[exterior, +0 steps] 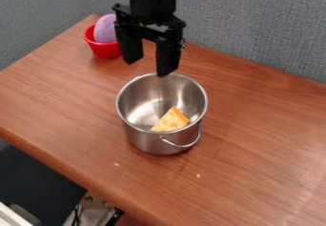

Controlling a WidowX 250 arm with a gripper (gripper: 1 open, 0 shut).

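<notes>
A steel pot (143,130) with a wire handle stands on the wooden table, a yellow cheese-like wedge (171,120) inside it. My black gripper (149,56) hangs above and behind the pot, open, with nothing seen between its fingers. Behind it at the upper left, a red bowl (99,47) holds a purple rounded object (106,28), partly hidden by the arm.
The wooden table (254,144) is clear to the right and front left. Grey padded walls rise at the back and left. A dark gap with cables lies past the table's lower left edge.
</notes>
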